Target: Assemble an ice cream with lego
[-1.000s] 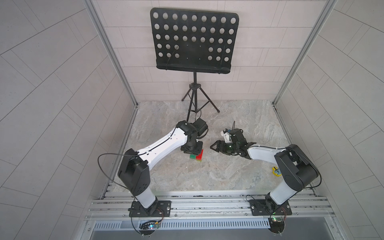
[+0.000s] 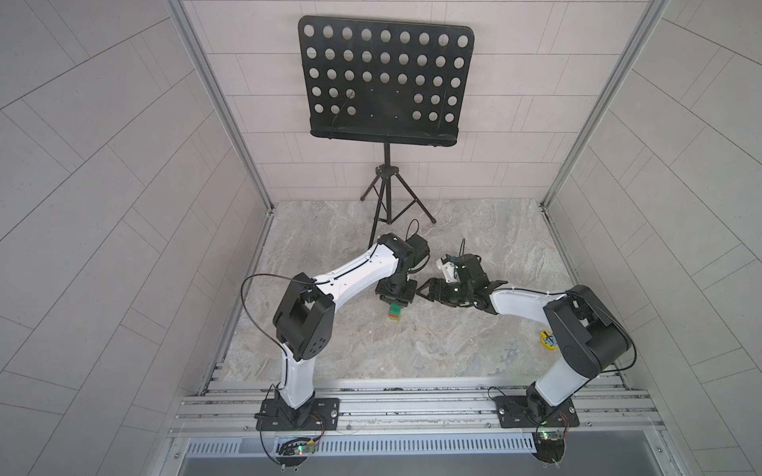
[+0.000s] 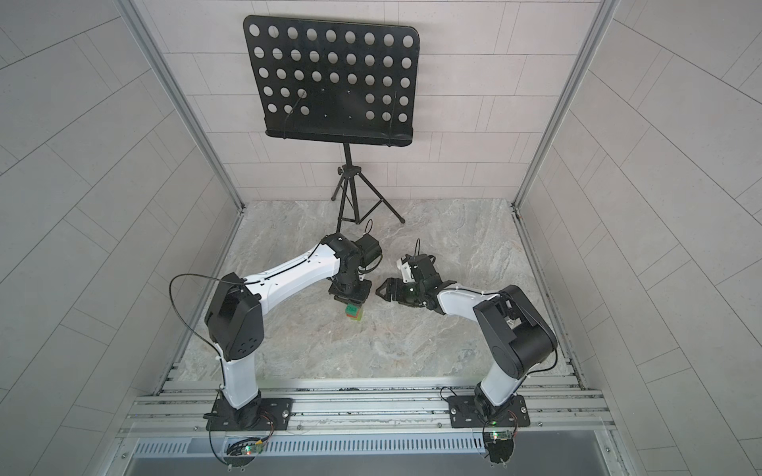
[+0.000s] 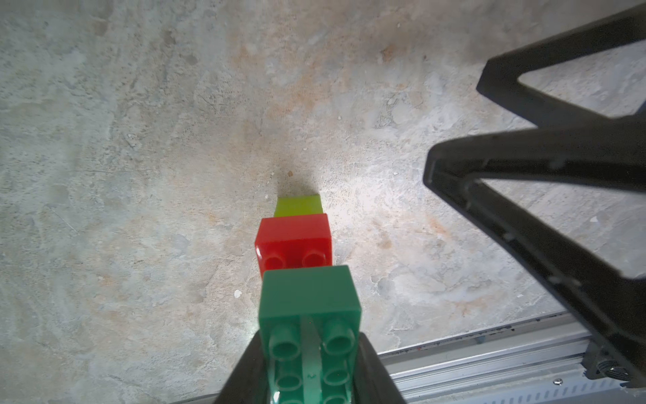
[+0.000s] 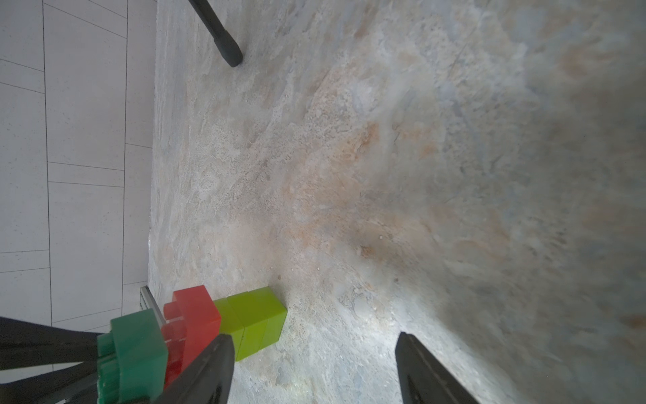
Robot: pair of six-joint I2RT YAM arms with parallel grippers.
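In the left wrist view, my left gripper is shut on a green brick [image 4: 309, 293], studs showing. It hangs over a red brick [image 4: 293, 235], which sits on a lime brick [image 4: 297, 204]. The right wrist view shows the green brick [image 5: 138, 350] above the red one [image 5: 202, 316], the lime brick [image 5: 255, 316] lying beneath. My right gripper is part open with nothing between its fingers, just right of the bricks; in the left wrist view its black fingers [image 4: 511, 161] reach in from the right.
A black music stand [image 2: 385, 79] stands at the back, its tripod on the floor. A small yellow object [image 2: 547, 340] lies at the right edge, near the right arm. The two grippers are close together at the middle; the surrounding floor is clear.
My left arm has moved right, carrying the green brick over the red one, which is now mostly hidden in the top left view. The right arm has barely moved.
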